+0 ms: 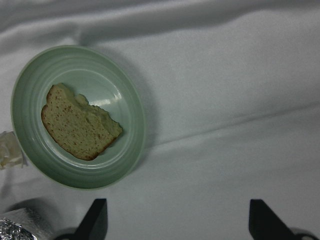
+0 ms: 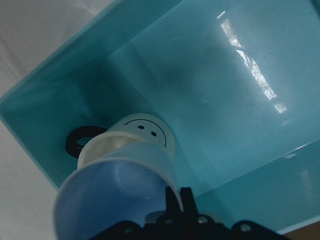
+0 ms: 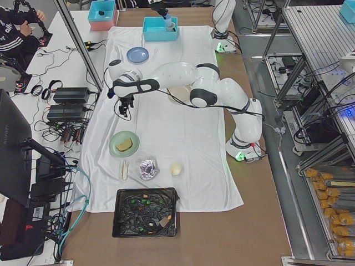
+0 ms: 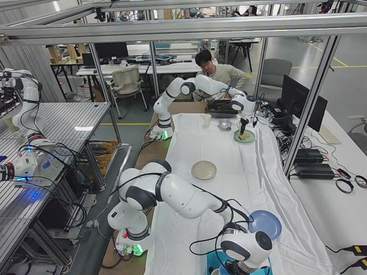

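My left gripper stands open above the cloth, beside and above a green plate (image 1: 75, 175) holding a slice of bread (image 1: 80, 122). A foil-covered item (image 1: 15, 227) and a pale wrapped item (image 1: 7, 150) lie near the plate. My right gripper is closed on the rim of a blue cup (image 2: 110, 195), held over a white smiley mug (image 2: 150, 130) with a black handle in a turquoise bin (image 2: 240, 110).
A blue plate (image 4: 265, 223) and a beige plate (image 4: 203, 169) lie on the white cloth. A black tray (image 3: 145, 221) sits at one end, near a small pale cup (image 3: 175, 168).
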